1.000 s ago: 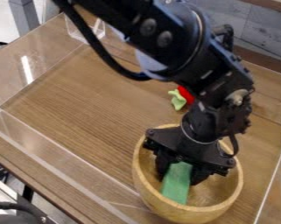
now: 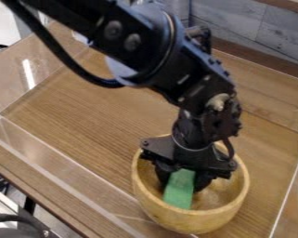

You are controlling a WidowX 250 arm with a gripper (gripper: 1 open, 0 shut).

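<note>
My black gripper (image 2: 188, 165) reaches down into a tan wooden bowl (image 2: 213, 216) at the lower middle of the camera view. It is shut on a green block (image 2: 178, 191) that sits inside the bowl, angled toward the bowl's front. The fingertips are mostly hidden by the gripper's own body and the block.
The wooden table (image 2: 67, 121) is clear to the left of the bowl, with its edge running along the lower left. A grey plank wall (image 2: 251, 33) stands at the back. The arm covers much of the middle.
The gripper, green block and bowl have shifted a little left and up in the view. The small red and light green items seen behind the arm earlier are now hidden.
</note>
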